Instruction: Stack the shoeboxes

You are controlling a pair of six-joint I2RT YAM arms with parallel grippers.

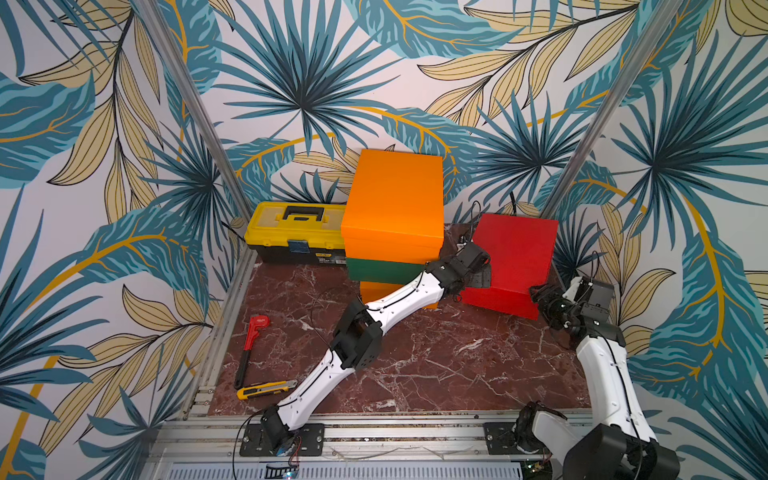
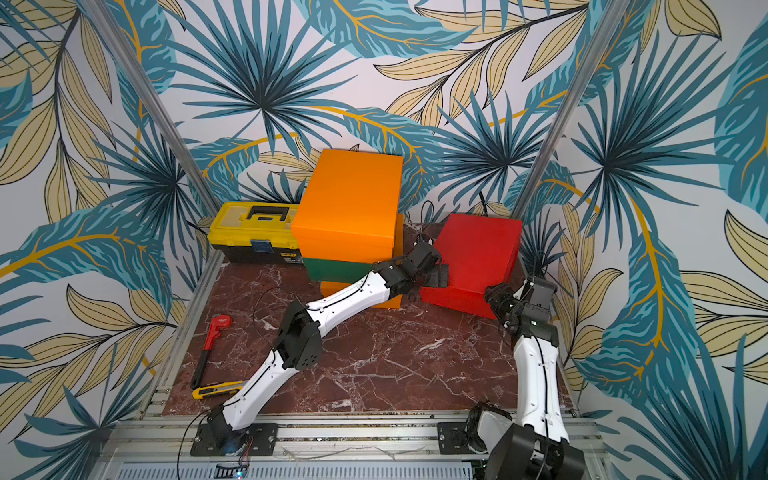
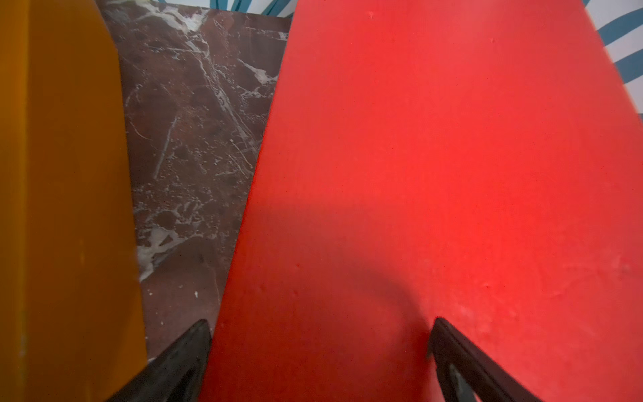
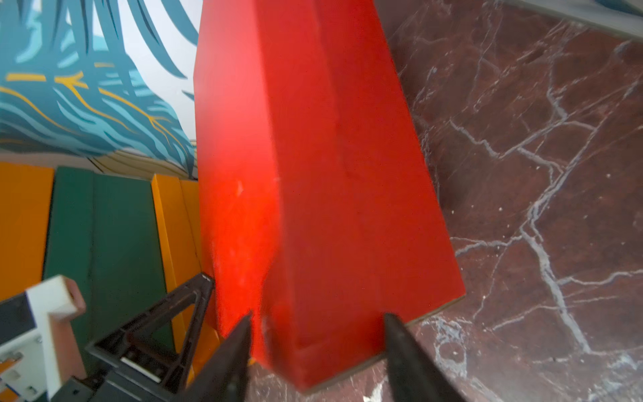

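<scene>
A red shoebox (image 1: 516, 254) lies on the marble table at the right. Left of it stands a stack: a large orange box (image 1: 393, 192) on top, a green box (image 1: 376, 270) under it, and another orange box (image 1: 373, 292) at the bottom. My left gripper is open over the red box's left front part, one finger near its left edge and the other over its lid. At the right front corner, my right gripper has its fingers apart with the box's corner between them; contact is hard to tell.
A yellow and black toolbox (image 1: 296, 225) stands left of the stack. A red-headed wrench (image 1: 253, 336) and a yellow cutter (image 1: 266, 389) lie at the table's left. Bare marble (image 1: 464, 364) stretches across the front middle.
</scene>
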